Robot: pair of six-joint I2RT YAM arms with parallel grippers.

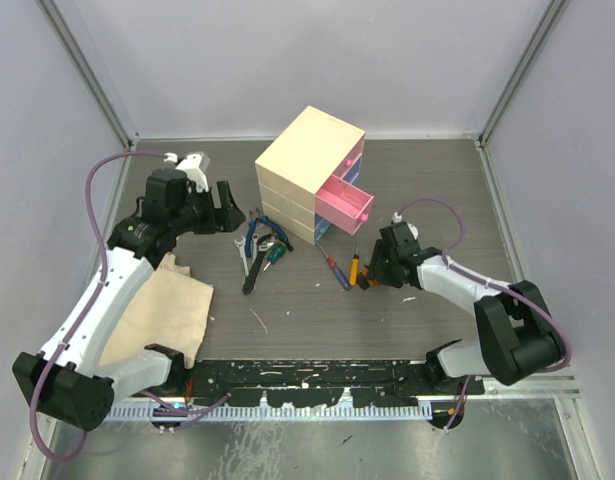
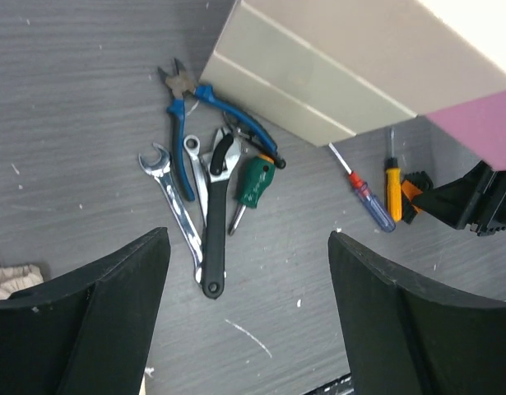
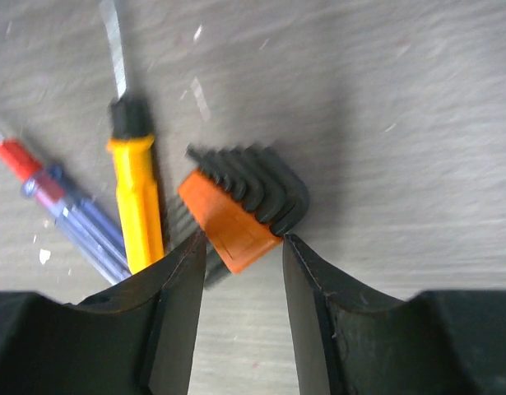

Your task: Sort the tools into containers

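My right gripper is shut on a hex key set with an orange holder (image 3: 224, 220) and black keys (image 3: 265, 185). The set is low over the floor, right beside the yellow screwdriver (image 3: 137, 197); whether it touches the floor is unclear. A red-and-blue screwdriver (image 1: 336, 272) lies left of that. My left gripper (image 1: 233, 208) stands open and empty, above and left of several tools: blue-handled pliers (image 2: 178, 123), a wrench (image 2: 177, 206), a black adjustable wrench (image 2: 215, 230) and a green screwdriver (image 2: 255, 181).
A cream drawer cabinet (image 1: 302, 150) stands at the back middle, its pink drawer (image 1: 344, 203) pulled out and looking empty. At left a beige cloth bag (image 1: 167, 310) lies flat. Bare floor (image 1: 427, 180) extends behind the right arm.
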